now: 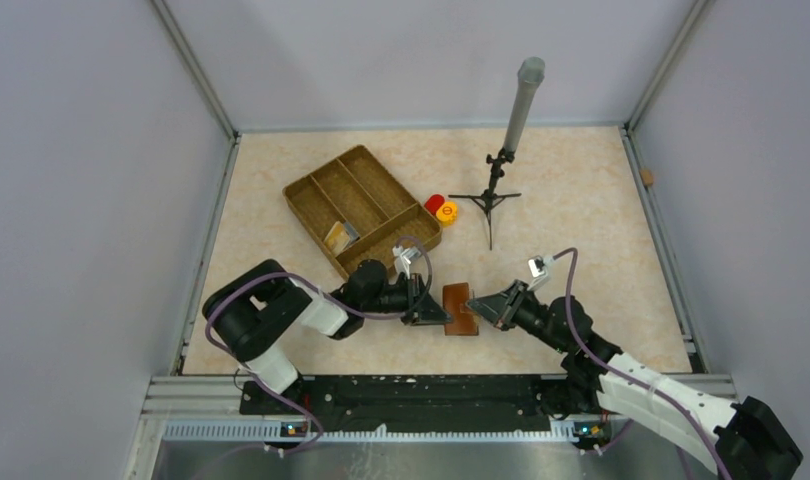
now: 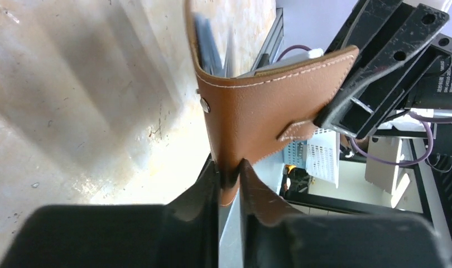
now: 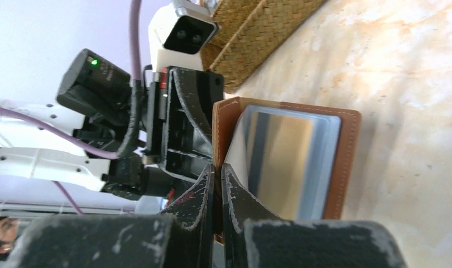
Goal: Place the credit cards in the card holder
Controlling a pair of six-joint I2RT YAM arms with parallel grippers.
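Note:
The brown leather card holder is between my two grippers near the table's front, partly unfolded. Clear sleeves show inside it, with a beige area behind the plastic. My right gripper is shut on one leather edge of the holder. In the left wrist view, the fingertips of my left gripper stand close on both sides of the holder's rounded fold; whether they press on it cannot be told. Some credit cards lie in a compartment of the woven box.
The woven divided box sits behind my left arm. Red and yellow round items stand beside it, near a black tripod. Clear tabletop stretches across the right side.

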